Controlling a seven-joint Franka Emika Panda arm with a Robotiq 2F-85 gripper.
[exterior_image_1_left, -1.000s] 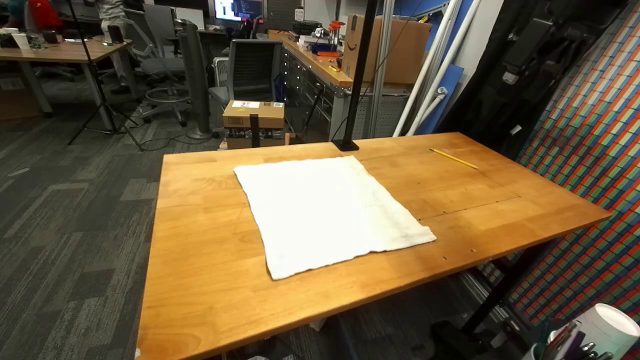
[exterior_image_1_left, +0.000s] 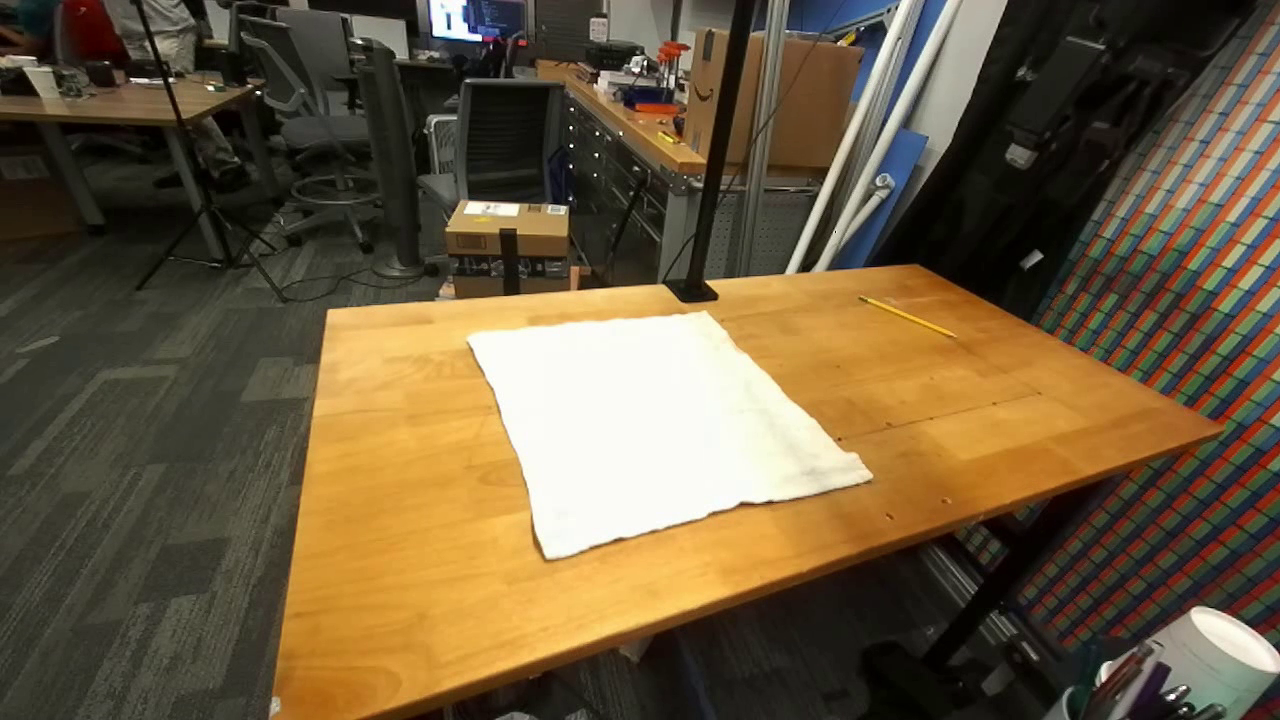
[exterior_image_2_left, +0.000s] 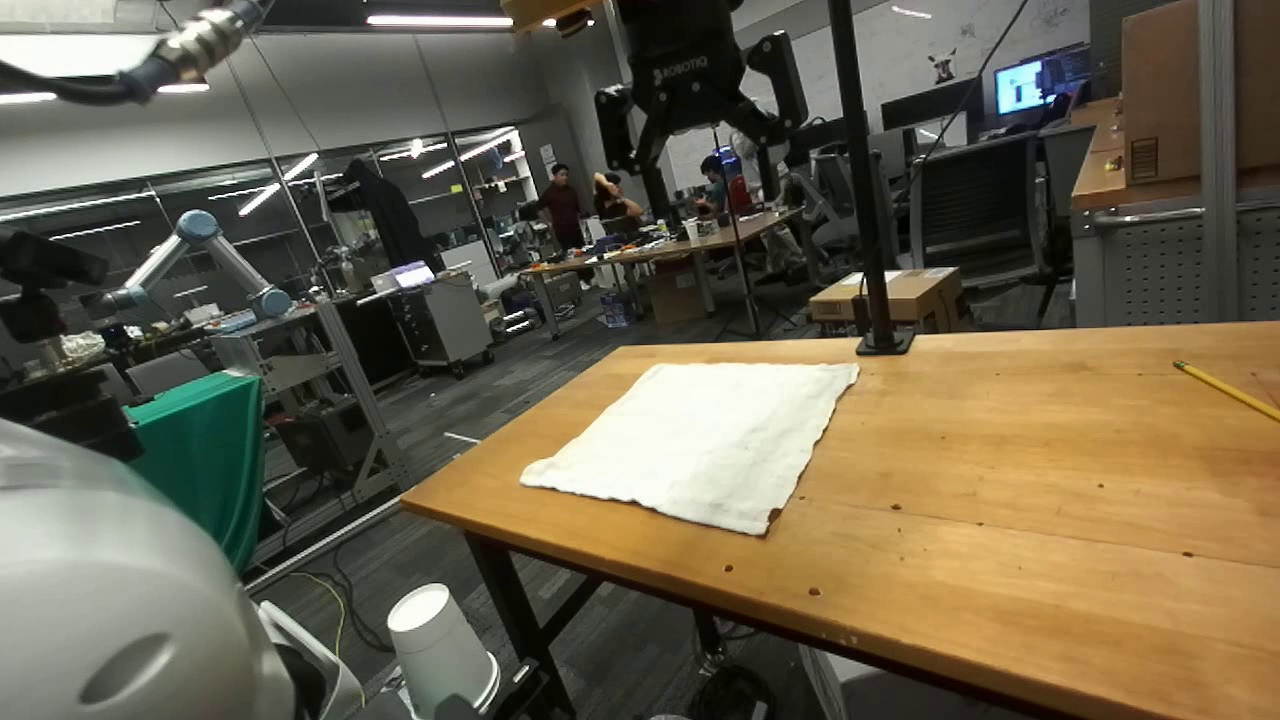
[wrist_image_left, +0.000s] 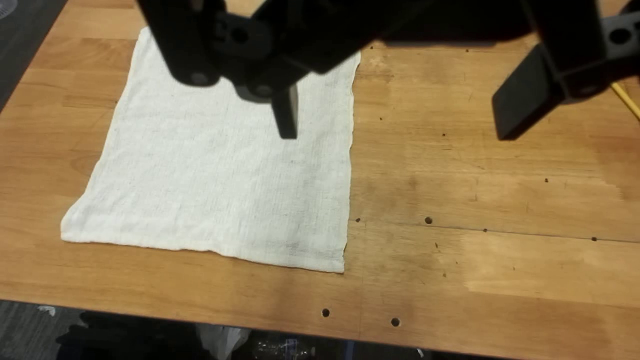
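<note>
A white cloth (exterior_image_1_left: 636, 432) lies spread flat on the wooden table (exterior_image_1_left: 396, 576), roughly square, with slightly wavy edges. In exterior view 2 the same cloth (exterior_image_2_left: 720, 438) shows below and beyond my gripper (exterior_image_2_left: 717, 198), which hangs high above the table with its fingers wide apart. From the wrist view, my open gripper has one finger over the cloth (wrist_image_left: 228, 174) and the other over bare wood to the right. Nothing is between the fingers. The gripper is out of sight in exterior view 1.
A yellow pencil (exterior_image_1_left: 908, 317) lies toward the table's far right. A black post (exterior_image_1_left: 708, 180) rises from the far edge, just behind the cloth. Bare wood surrounds the cloth, with the widest free area on its pencil side.
On the table, cloth and pencil lie as before. In the background, a person by the far desk has shifted position.
</note>
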